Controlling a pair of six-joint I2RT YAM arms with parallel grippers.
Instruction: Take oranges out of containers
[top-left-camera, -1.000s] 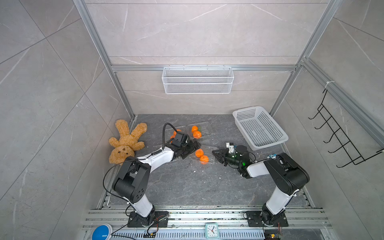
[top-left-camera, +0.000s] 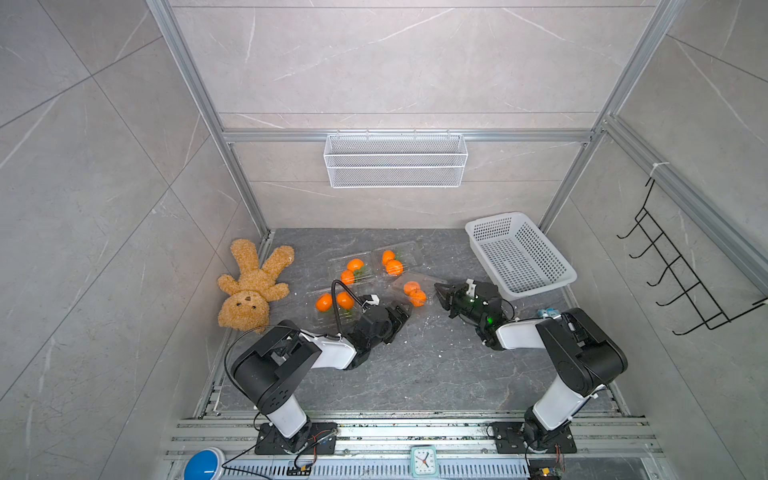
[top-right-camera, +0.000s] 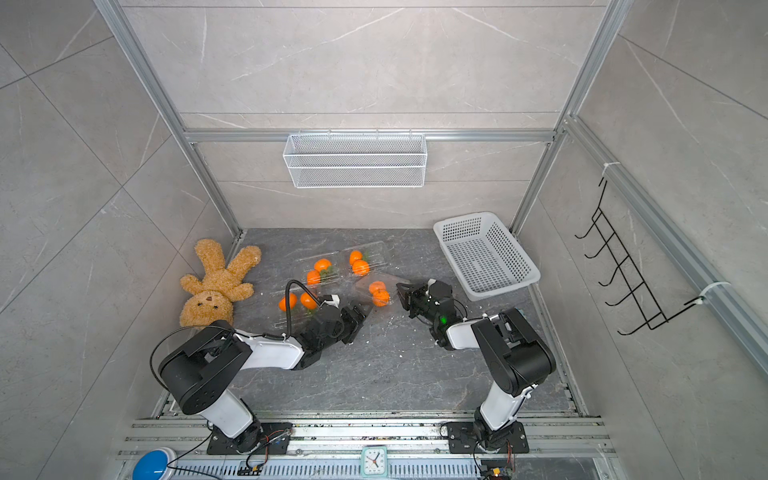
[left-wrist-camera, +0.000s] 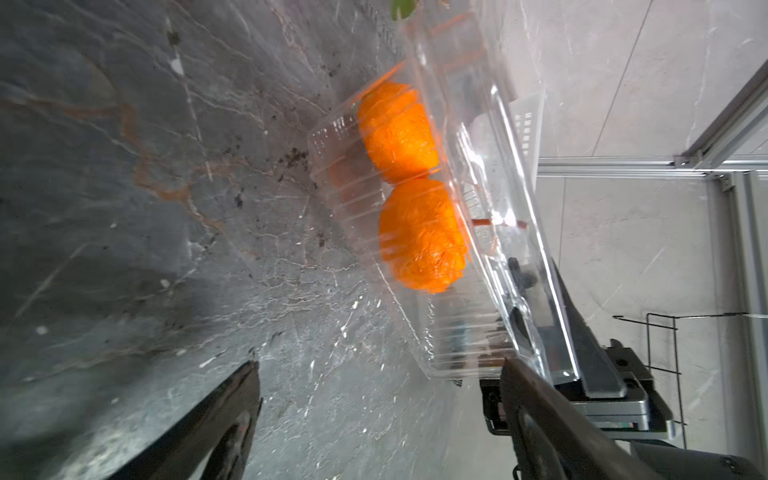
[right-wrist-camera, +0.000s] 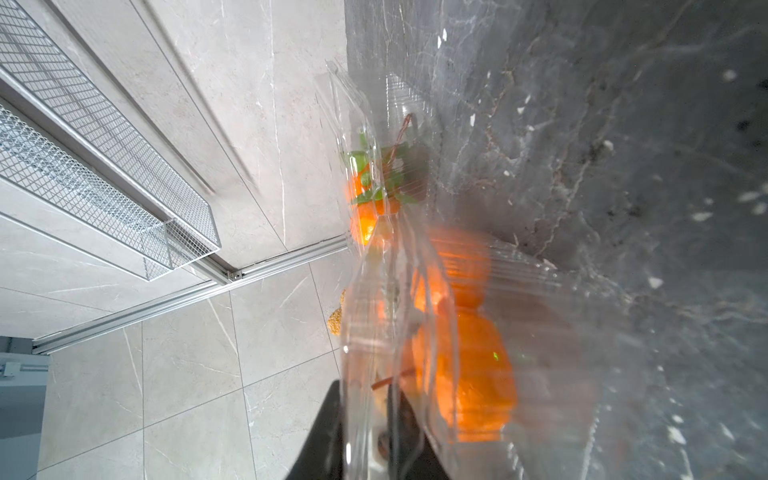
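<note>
A clear plastic container (left-wrist-camera: 448, 332) with two oranges (left-wrist-camera: 425, 232) inside shows in the left wrist view. My right gripper (top-left-camera: 442, 294) is shut on its right-hand end; in the right wrist view the clear wall runs between dark, blurred fingers (right-wrist-camera: 321, 428). Whether the container's base is off the table is unclear. To its left and nearer the front, my left gripper (top-left-camera: 400, 314) is open and empty. Other clear containers holding oranges (top-left-camera: 356, 265) lie at the back; another pair of oranges (top-left-camera: 345, 300) sits behind the left arm, partly covered by it.
The empty grey basket (top-left-camera: 564, 276) stands at the back right. A teddy bear (top-left-camera: 254, 280) lies at the left edge. The table's front middle (top-left-camera: 432, 368) is bare. A white wire rack (top-left-camera: 396, 160) hangs on the back wall.
The right gripper and its container have shifted toward the back right, both oranges with them. My left gripper drew toward the front, uncovering the oranges behind it.
</note>
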